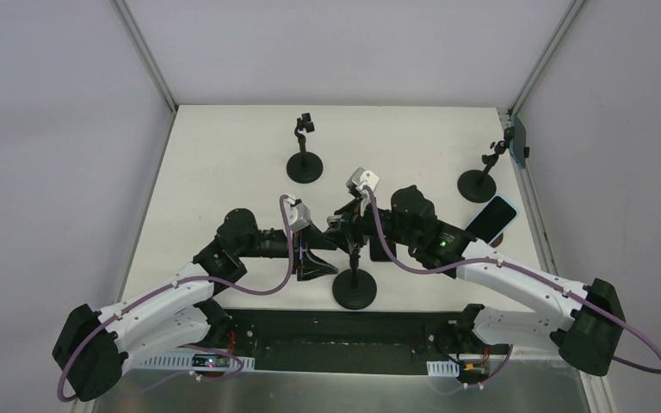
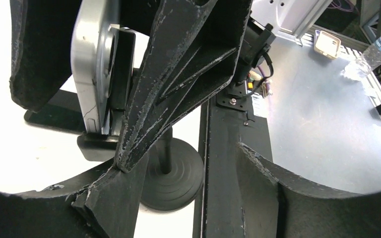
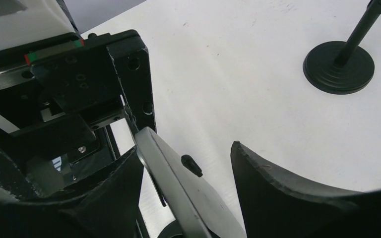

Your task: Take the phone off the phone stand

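Observation:
A phone stand with a round black base (image 1: 354, 291) stands at the front centre, between both grippers. My left gripper is part open just beside it, with the stand's post and base visible between its fingers in the left wrist view. A silver-edged phone (image 2: 88, 74) is upright at the stand's head, partly hidden by black parts. In the right wrist view the phone (image 3: 168, 178) runs between the fingers of my right gripper, which is part open; whether both fingers touch it is unclear.
Another stand (image 1: 305, 168) is at the back centre. A third stand (image 1: 476, 186) holding a phone is at the right edge, with a loose phone (image 1: 491, 219) below it. A dark flat item (image 1: 381, 252) lies behind the near stand. The table's left side is clear.

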